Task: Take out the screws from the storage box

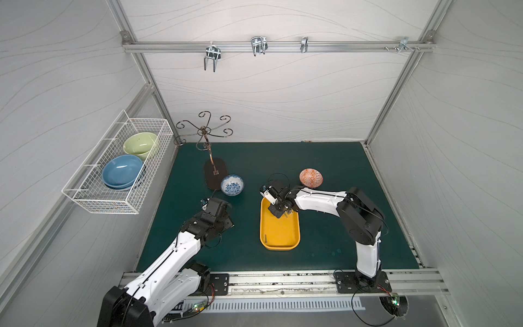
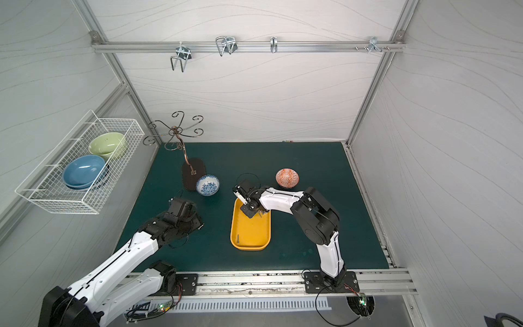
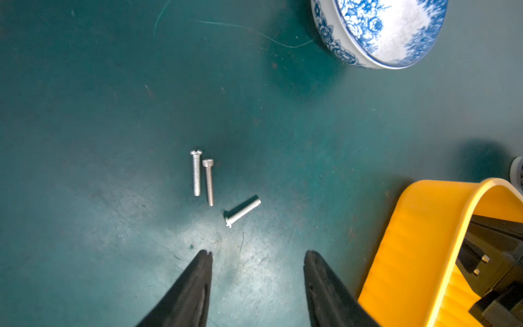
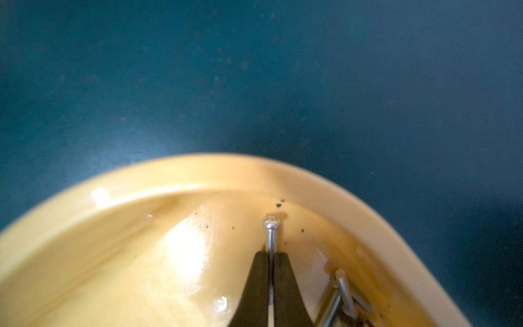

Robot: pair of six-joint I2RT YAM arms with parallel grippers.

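Note:
In the right wrist view my right gripper is shut inside the yellow storage box (image 4: 218, 169). A silver screw (image 4: 271, 231) has its shaft between the fingertips, its round head sticking out toward the curved wall. To its right several screws (image 4: 340, 297) lie in the corner. Over the table my left gripper stands open, nothing between its fingers. Ahead of it two screws (image 3: 196, 171) lie side by side on the green table, with a third screw (image 3: 243, 212) slanted near them. Another small screw (image 1: 265, 238) is at the box's near left end.
The blue-and-white bowl (image 3: 389, 32) stands behind the loose screws, and an orange bowl (image 1: 311, 177) is behind the right arm. A metal stand (image 1: 215, 169) rises at the back left. Bare green table (image 1: 337, 245) extends right of the box.

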